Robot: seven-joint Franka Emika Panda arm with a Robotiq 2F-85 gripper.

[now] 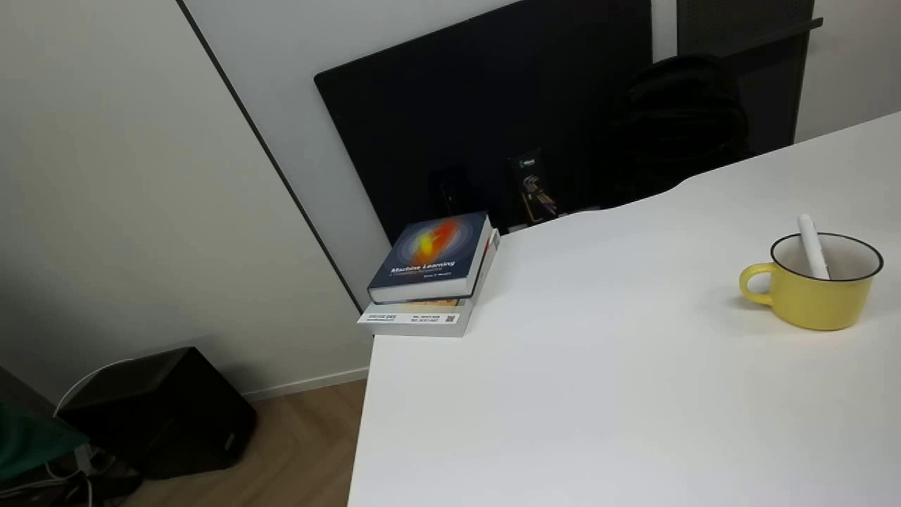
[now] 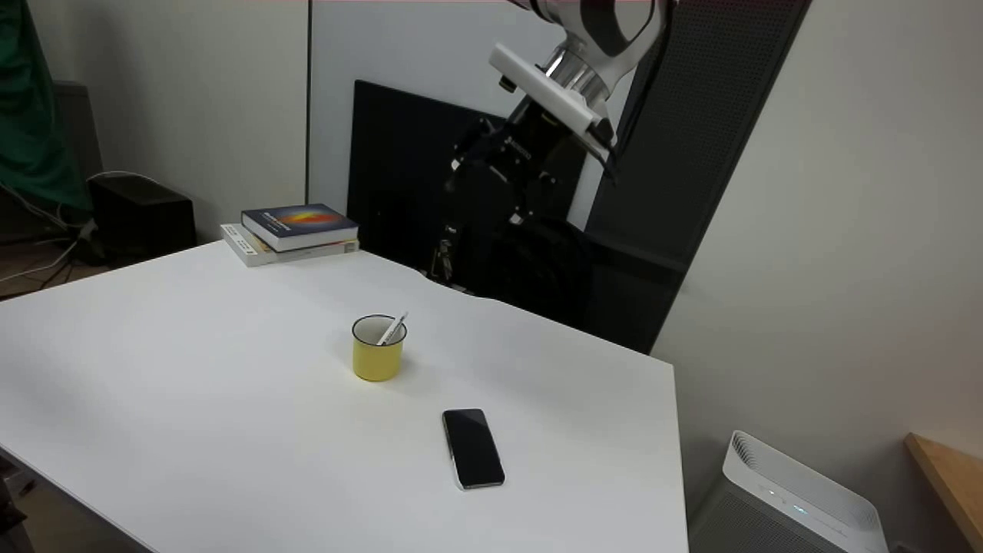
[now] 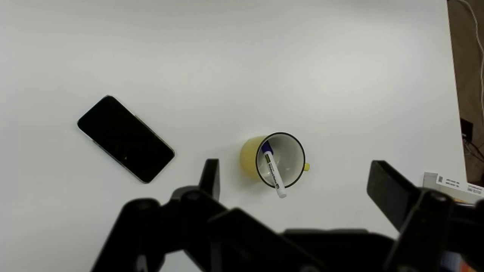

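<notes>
A yellow mug [image 3: 250,156] with a dark rim stands upright on the white table, its handle towards the books. Inside it leans a white marker [image 3: 275,174], blue end down, the other end sticking out over the rim. A black phone [image 3: 126,139] lies flat on the table, apart from the mug. High above the tabletop, my gripper is open, its two fingers far apart and touching nothing. The second exterior view shows the gripper [image 2: 486,193] dark against the black panel; in the first exterior view it is out of sight.
Two stacked books [image 1: 431,258] lie at the table's corner, the dark blue one on top. Much of the white table [image 2: 230,369] is bare around the mug and phone. Behind the table's far edge stand a black panel [image 1: 481,101] and a dark backpack [image 1: 684,118].
</notes>
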